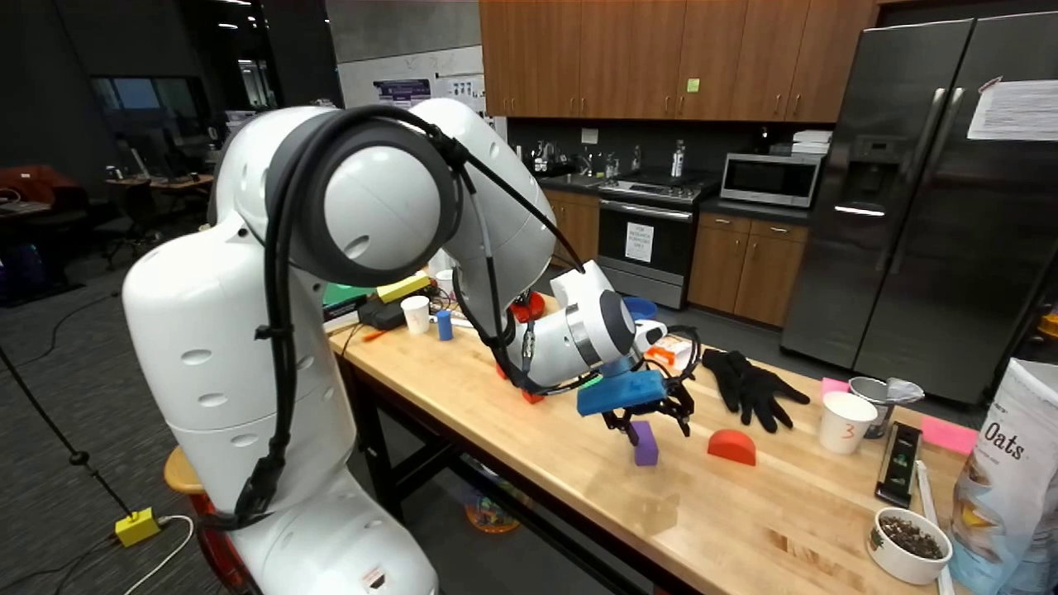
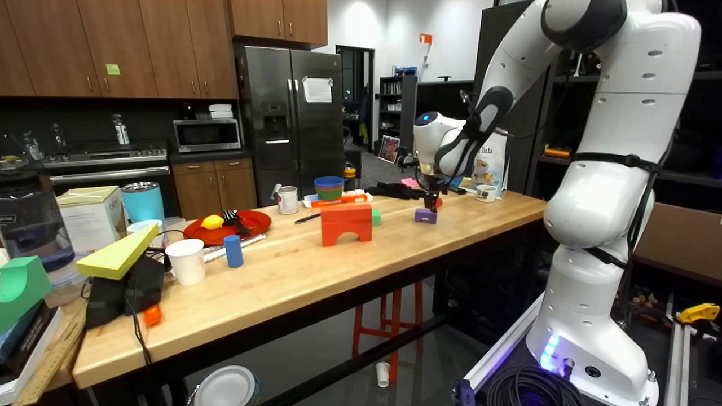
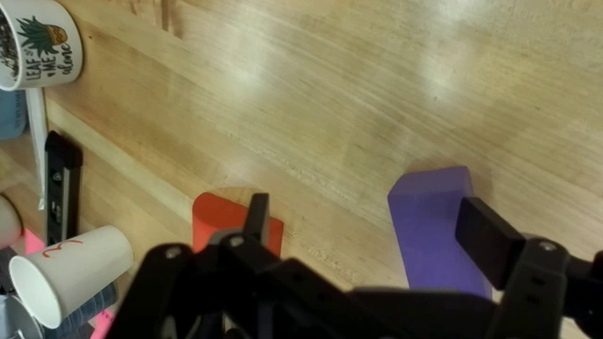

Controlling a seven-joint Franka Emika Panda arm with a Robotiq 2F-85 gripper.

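Observation:
A purple block point(image 1: 645, 446) stands on the wooden table, and a red half-round block point(image 1: 731, 447) lies a short way to its right. My gripper point(image 1: 660, 430) is open just above the purple block, its fingers empty. In the wrist view one finger point(image 3: 490, 243) overlaps the right side of the purple block point(image 3: 427, 229). The other finger point(image 3: 257, 215) crosses in front of the red block point(image 3: 217, 217); bare table shows between the fingertips. From the second exterior view, the purple block point(image 2: 426, 216) sits under the gripper, showing an arch notch; whether a finger touches it I cannot tell.
A red arch block point(image 2: 346, 223) stands farther along the table. Black gloves point(image 1: 755, 388), a paper cup point(image 1: 844, 423), a level point(image 1: 899, 464), a small planter point(image 1: 908, 546) and an oats bag point(image 1: 1009, 476) line the far and right side. The near right tabletop is clear.

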